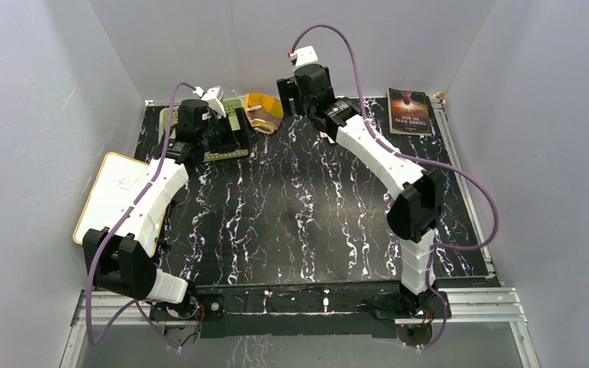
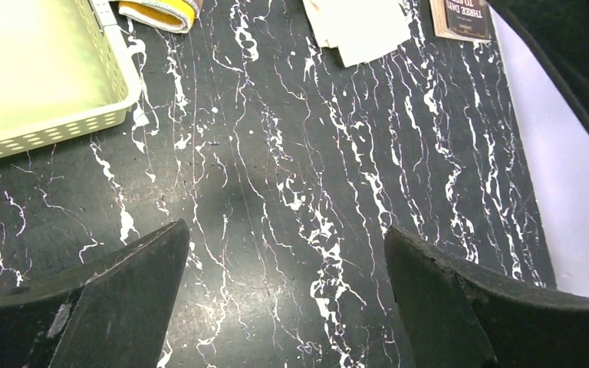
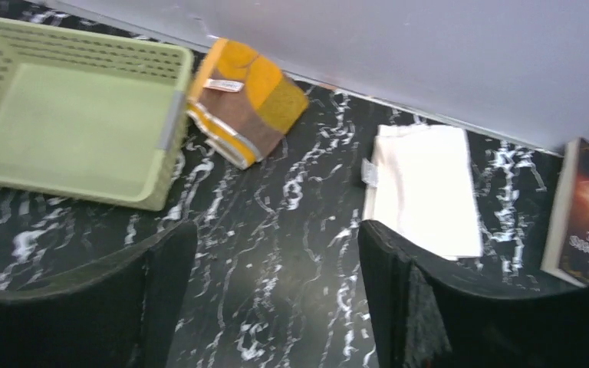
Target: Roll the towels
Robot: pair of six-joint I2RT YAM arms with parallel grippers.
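A folded yellow, brown and white towel (image 1: 264, 109) (image 3: 249, 100) lies at the back, right of the green basket. A folded white towel (image 2: 357, 27) (image 3: 422, 188) lies between it and the book, mostly hidden behind the right arm in the top view. My left gripper (image 1: 241, 130) is open over the basket's right side, with nothing between its fingers. My right gripper (image 1: 291, 97) is raised at the back middle, open and empty, with both towels ahead of it in the right wrist view.
The green basket (image 3: 157, 184) stands at the back left, a book (image 1: 409, 112) at the back right. A whiteboard (image 1: 111, 199) lies along the left edge. The middle and front of the black table (image 1: 291, 222) are clear.
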